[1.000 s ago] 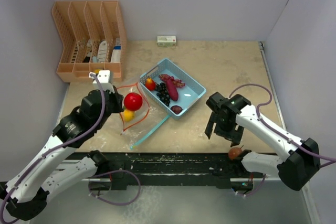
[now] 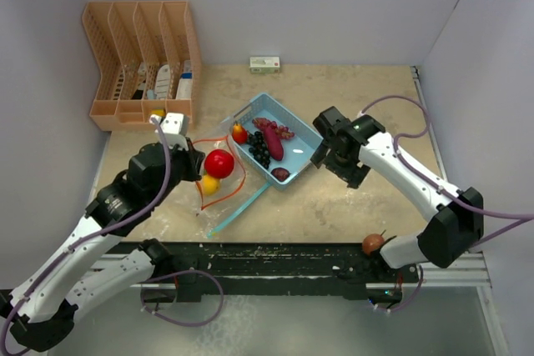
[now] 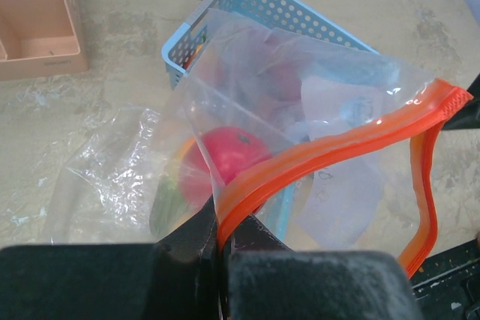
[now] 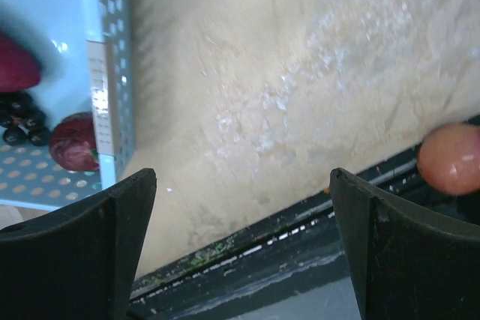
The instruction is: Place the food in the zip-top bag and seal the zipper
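Observation:
My left gripper [image 2: 198, 164] is shut on the orange zipper edge [image 3: 330, 157] of the clear zip top bag [image 3: 101, 177], whose mouth gapes. A red round food [image 2: 219, 163] and a yellow one [image 2: 210, 184] show within the bag, and something green [image 3: 169, 204] beside the red in the left wrist view. My right gripper stands open and empty, just right of the light blue basket [image 2: 302, 174]. That basket holds dark grapes [image 2: 259, 147], a long purplish-red food [image 2: 273, 142], a dark red round one [image 2: 280, 174] and a red-orange one [image 2: 239, 132].
A peach-coloured divided rack [image 2: 102, 114] stands at the back left, and a small green-white box [image 2: 264, 64] at the back. A reddish-brown round food [image 2: 373, 243] rests at the front edge. The table's right side is clear.
My right gripper has moved from near the front right up and left toward the basket, still open. My left gripper has shifted slightly right with the bag edge and the foods inside.

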